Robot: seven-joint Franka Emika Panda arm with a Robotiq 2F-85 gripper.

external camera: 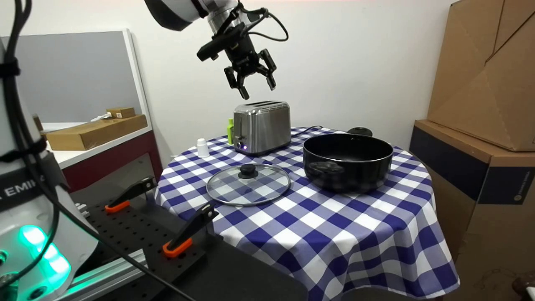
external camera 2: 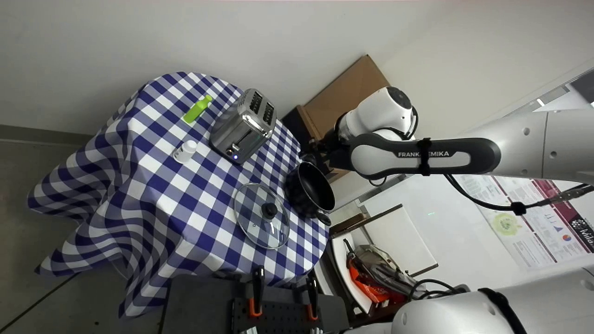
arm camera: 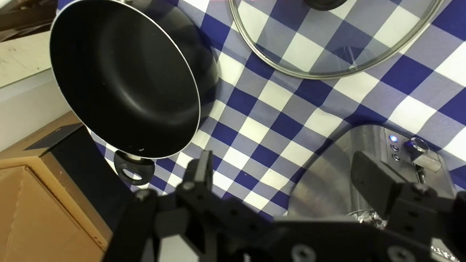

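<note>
My gripper (external camera: 258,92) hangs above the silver toaster (external camera: 268,128), its fingers spread wide and nothing between them in exterior view 1. In the wrist view, one dark finger (arm camera: 203,168) shows over the tablecloth, and the other overlaps the toaster (arm camera: 325,183). A glass lid (external camera: 248,185) with a black knob lies flat on the table. To its right stands an empty black pot (external camera: 348,168) without a cover. A small white bottle (external camera 2: 184,151) and a lime-green bottle (external camera 2: 197,109) are beside the toaster.
A blue-and-white checked cloth (external camera: 321,230) covers the round table. Large cardboard boxes (external camera: 481,75) rise at the right of exterior view 1. Two clamps with orange pads, one of them a near clamp (external camera: 190,230), sit at the front-left edge. The front of the cloth is clear.
</note>
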